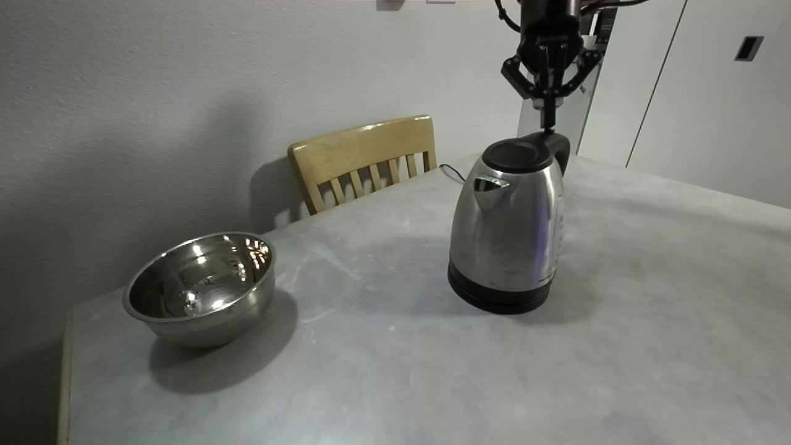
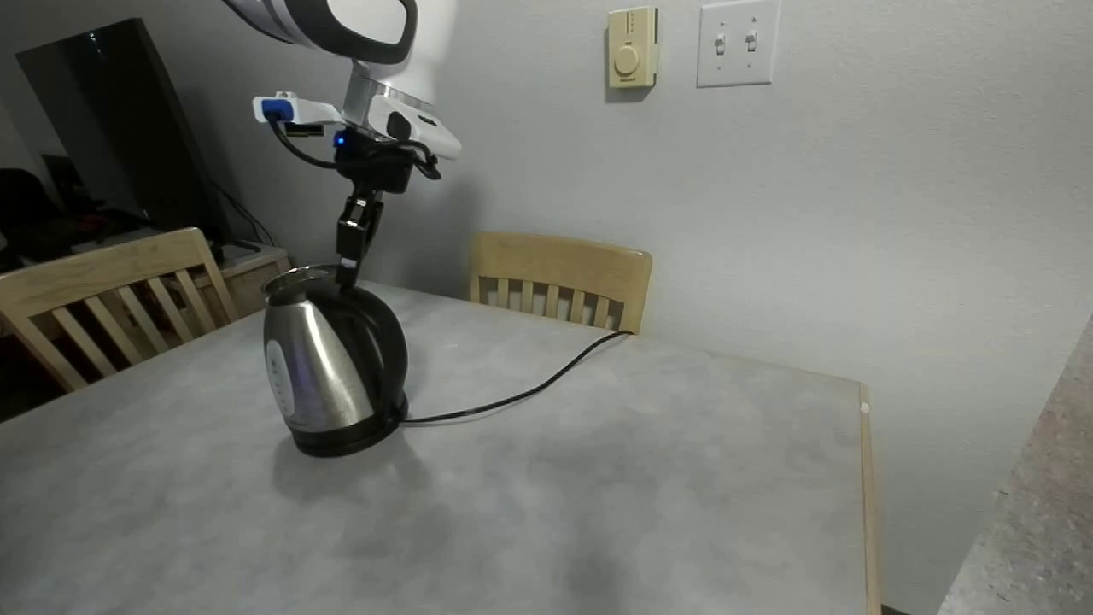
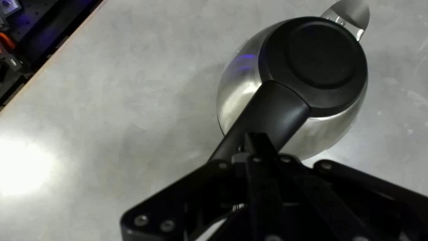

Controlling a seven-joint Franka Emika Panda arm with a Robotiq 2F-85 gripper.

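Note:
A steel electric kettle (image 1: 508, 222) with a black lid (image 3: 317, 60) stands upright on the grey table. Its black handle (image 3: 266, 116) runs from the lid back beneath my gripper in the wrist view. The gripper (image 1: 548, 122) is shut, pointing down with its fingertips at the small button on top of the handle; whether they touch it I cannot tell. From the other side, the gripper (image 2: 346, 277) appears right above the handle's top, behind the lid. Nothing shows between the fingers.
A shiny steel bowl (image 1: 204, 285) sits near the table's left end, apart from the kettle. A black cord (image 2: 523, 395) trails from the kettle's base to the table edge by a wooden chair (image 2: 564, 272). Wide stretches of table are bare.

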